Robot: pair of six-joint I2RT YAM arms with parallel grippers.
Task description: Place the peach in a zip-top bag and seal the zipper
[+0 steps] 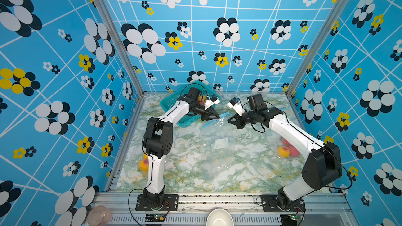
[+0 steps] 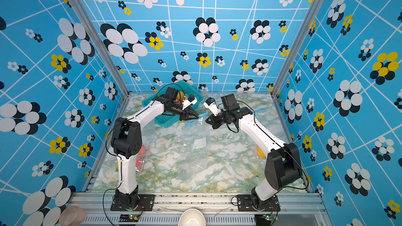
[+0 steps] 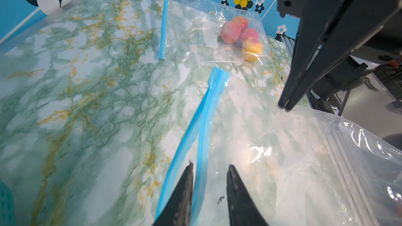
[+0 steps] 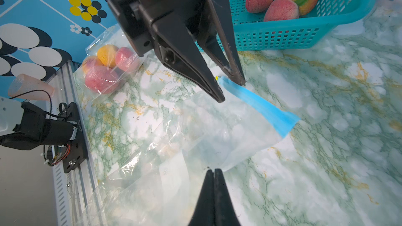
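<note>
An empty clear zip bag lies in the middle of the table, its blue zipper strip raised at the far end. In the left wrist view the two blue strands of the zipper stand partly apart. My left gripper is part open above the left part of the strip; whether it touches the film I cannot tell. Across from it, my right gripper is shut on the bag's right side, the clear film's edge pinched between its fingertips. Several peaches rest in the teal basket.
Filled clear bags of peaches lie at both sides: one at the left, one at the right. The basket stands at the back left, beneath my left arm. Bare marble shows beyond the zipper.
</note>
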